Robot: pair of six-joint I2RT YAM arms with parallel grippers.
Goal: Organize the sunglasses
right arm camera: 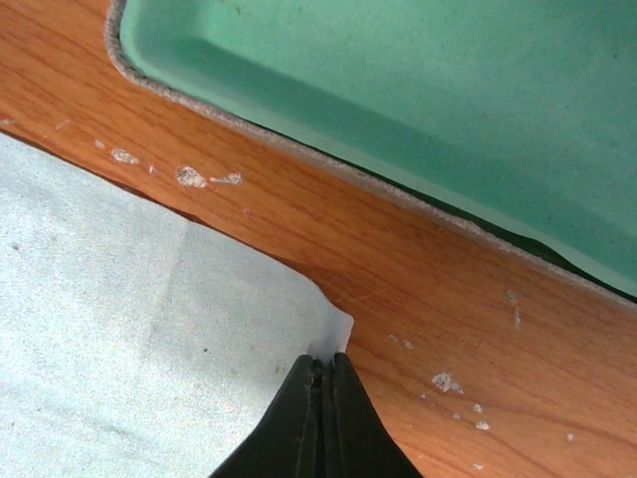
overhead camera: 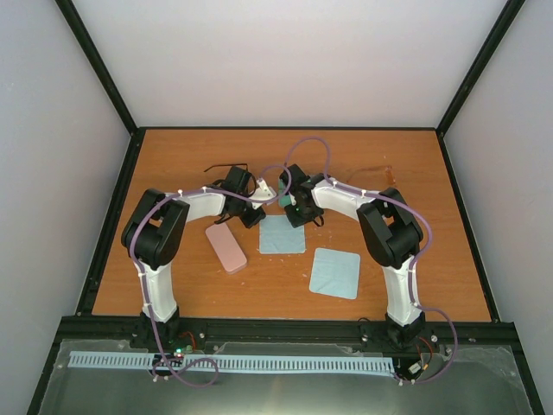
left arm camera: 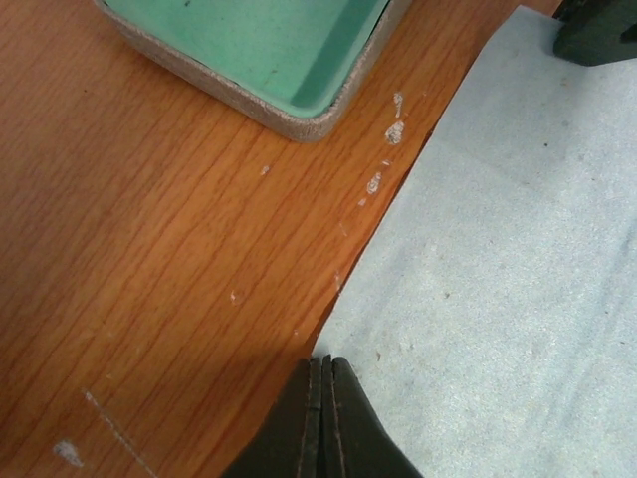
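Observation:
A pale grey-blue cloth [overhead camera: 282, 238] lies flat at the table's centre, below both grippers. My left gripper is shut at the cloth's edge, its tips on or just at a corner; I see nothing clearly between them. My right gripper is shut on another corner of the same cloth, which is slightly raised at the fingertips. An open glasses case with a green lining lies just beyond the cloth. Dark sunglasses [overhead camera: 226, 165] are partly visible behind the left arm, largely hidden by it.
A pink case [overhead camera: 226, 248] lies left of centre and a second pale cloth [overhead camera: 333, 273] at the front right. Orange-framed items [overhead camera: 389, 175] lie at the back right. Purple cables loop over both arms. The front middle of the table is mostly clear.

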